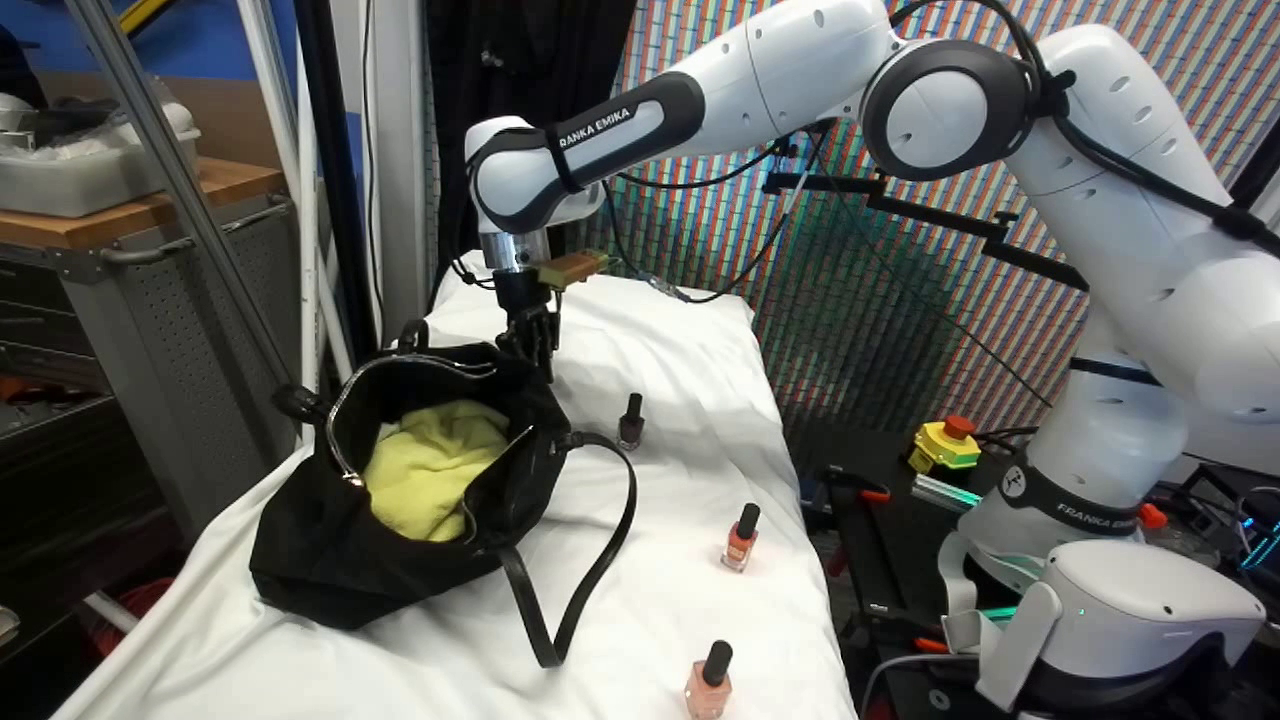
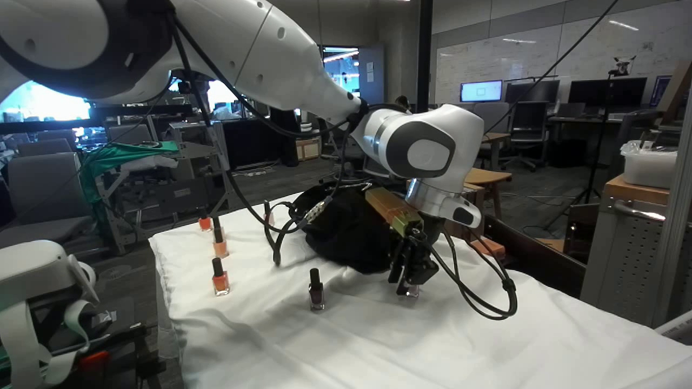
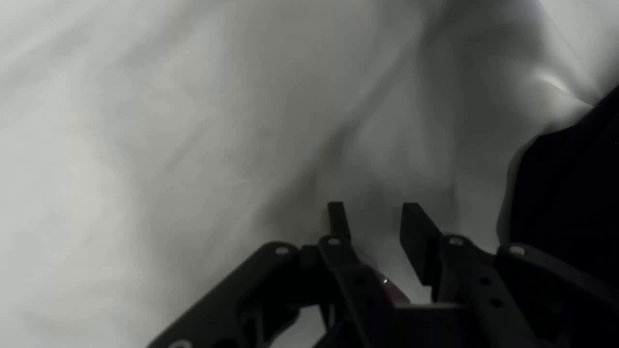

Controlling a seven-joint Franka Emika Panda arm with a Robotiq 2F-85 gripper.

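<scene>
Behind the black bag, my gripper [image 1: 539, 355] points down at the white-covered table. In the wrist view a gap shows between the two dark fingers, so the fingers stand partly open. A nail polish bottle [image 2: 410, 291] is at the fingertips in exterior view 2, mostly covered by them. Only a dark reddish piece of this bottle [image 3: 394, 291] shows low between the fingers in the wrist view. The black bag [image 1: 348, 576] lies open, with yellow cloth [image 1: 434, 468] inside.
A dark polish bottle [image 1: 631, 425] stands beside the bag. An orange-red bottle [image 1: 739, 540] and a peach bottle [image 1: 708, 686] stand nearer the front. The bag's strap [image 1: 588, 588] loops over the white cloth [image 2: 272, 343]. Room is free beyond the gripper.
</scene>
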